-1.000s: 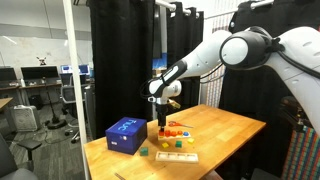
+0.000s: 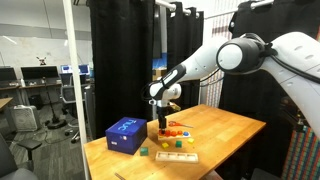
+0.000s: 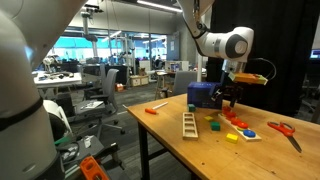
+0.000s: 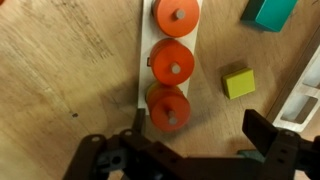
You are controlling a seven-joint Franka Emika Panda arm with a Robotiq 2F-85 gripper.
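Observation:
A narrow white board carries red knobbed discs; in the wrist view one red disc (image 4: 172,60) lies in the middle, another above it. The nearest red disc (image 4: 168,108) sits raised on a yellowish piece at the board's lower end. My gripper is open above this end, one finger on each side of the nearest disc, the left one closer to it. Contact cannot be told. In exterior view 1 the gripper (image 2: 161,122) points down at the left end of the disc row, beside the blue box (image 2: 126,135).
A yellow block (image 4: 239,83) and a green block (image 4: 268,12) lie right of the board. A pale wooden tray (image 3: 189,126) stands nearer the table's edge. Red-handled scissors (image 3: 284,129) lie to the side. Much of the wooden table (image 2: 235,128) is bare.

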